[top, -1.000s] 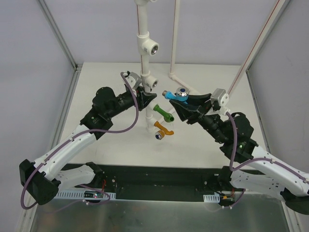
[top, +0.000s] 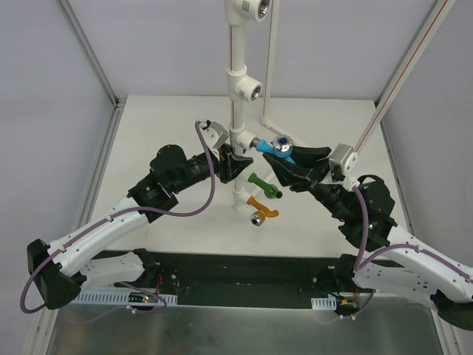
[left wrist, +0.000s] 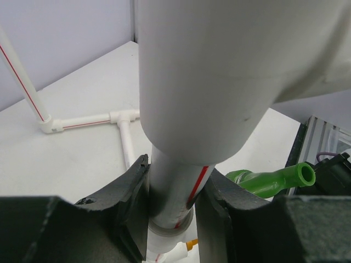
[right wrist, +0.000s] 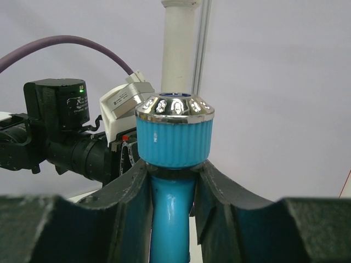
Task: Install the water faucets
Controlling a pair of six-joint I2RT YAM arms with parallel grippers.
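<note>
A tall white pipe (top: 237,50) with several side sockets stands in the middle. My left gripper (top: 238,161) is closed around it, and in the left wrist view its finger pads (left wrist: 129,205) press on both sides of the pipe (left wrist: 175,189). The blue faucet (right wrist: 173,219), with a chrome-topped knob (right wrist: 174,139), is held in my right gripper. In the top view the faucet's metal threaded end (top: 255,142) is at the mouth of a side socket (top: 245,138); how far it enters cannot be told. A green faucet (top: 265,185) and an orange faucet (top: 264,208) project from lower on the pipe.
Two sockets higher up, one of them the middle socket (top: 249,89), are empty. Thinner white pipes (top: 270,59) rise behind, joined by elbows on the white table (top: 170,229). Open table lies to the left of the pipe.
The white pipe, with its green and orange faucets, has shifted right together with my left gripper. The gap between the socket and the blue faucet's threaded end has closed. The right arm moved slightly.
</note>
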